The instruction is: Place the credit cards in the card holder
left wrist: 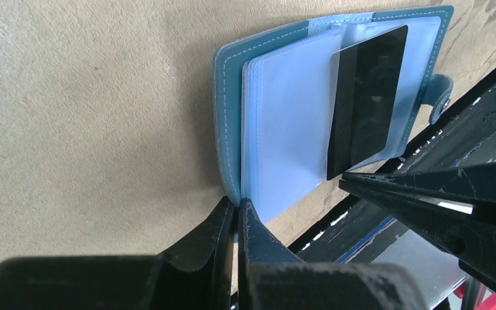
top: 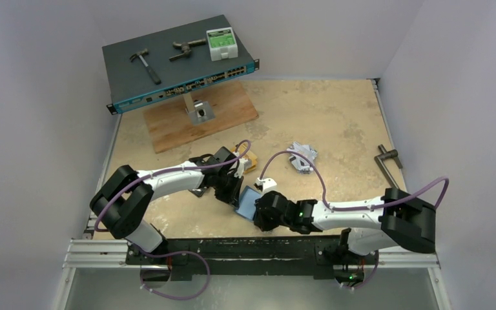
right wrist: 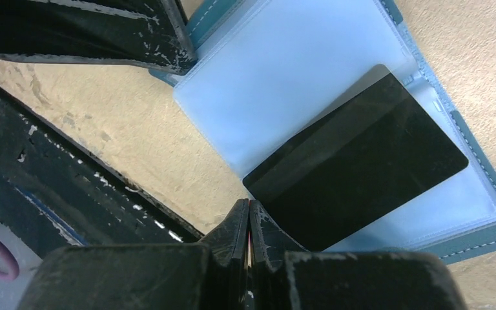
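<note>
The open blue card holder point(top: 245, 203) point(left wrist: 284, 116) point(right wrist: 290, 84) lies near the front of the table, clear sleeves showing. A black card point(left wrist: 365, 97) point(right wrist: 355, 161) lies on or in one sleeve; which, I cannot tell. My left gripper is shut at the holder's edge, on the corner of its cover and sleeves or just touching them. My right gripper is shut, its tips beside the black card's corner, with nothing seen between them. The top view mostly hides both tips.
A yellow object point(top: 248, 161) sits behind my left gripper, a crumpled silver item point(top: 302, 155) farther right. A network switch point(top: 168, 58) on a stand fills the back left. Metal tubing point(top: 387, 171) lies at the right. The back right is fairly clear.
</note>
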